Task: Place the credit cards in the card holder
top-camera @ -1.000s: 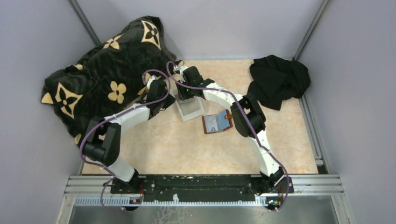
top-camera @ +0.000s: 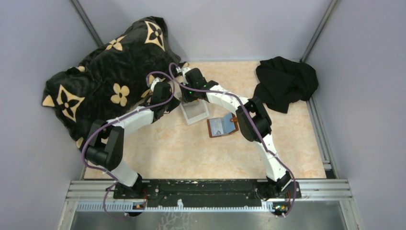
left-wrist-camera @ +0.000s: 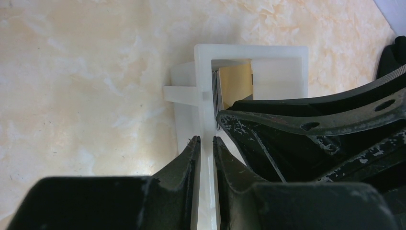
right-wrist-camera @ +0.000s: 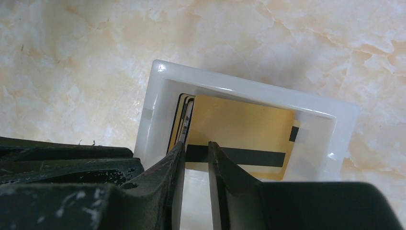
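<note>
In the top view a white tray (top-camera: 195,114) stands between both grippers. Inside it lies a gold card with a black stripe (right-wrist-camera: 239,120); several more card edges (right-wrist-camera: 177,125) show in a stack beside it, against the tray's side wall. My right gripper is over the gold card's striped end, its fingers a little apart with nothing held between them. At the tray's side wall (left-wrist-camera: 207,115), my left gripper stands part open, the white wall showing in its narrow gap; contact is unclear. An open brown-and-blue card holder (top-camera: 222,125) lies right of the tray.
A dark patterned cushion (top-camera: 115,72) fills the back left, close behind my left arm. Black cloth (top-camera: 287,82) is heaped at the back right. The two grippers are very close together. The front middle of the table (top-camera: 191,155) is bare.
My right gripper has shifted slightly at the tray's far end. The left arm, tray and card holder look unmoved.
</note>
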